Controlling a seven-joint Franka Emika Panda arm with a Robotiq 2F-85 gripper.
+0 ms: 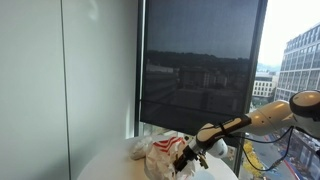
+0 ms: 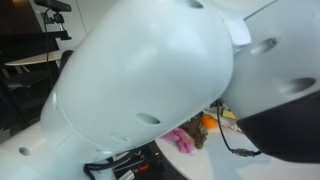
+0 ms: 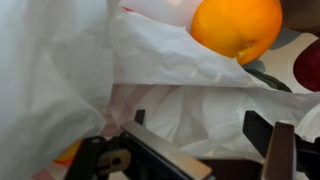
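Note:
My gripper is open in the wrist view, with white crinkled plastic of a bag [image 3: 185, 112] lying below and between its fingers. Past the fingertips, an orange fruit-like thing [image 3: 236, 24] sits at the top, partly behind the bag's edge. From the outside, the gripper [image 1: 183, 160] stands right at the white bag with red stripes [image 1: 163, 147] on the round table. Whether any plastic touches the fingers cannot be made out.
A pale bundle [image 1: 137, 148] lies left of the bag; the table [image 1: 100, 165] is bare farther left. In the second exterior view the arm blocks most of the scene, leaving a pink cloth [image 2: 181, 140] and an orange thing [image 2: 210, 122] visible.

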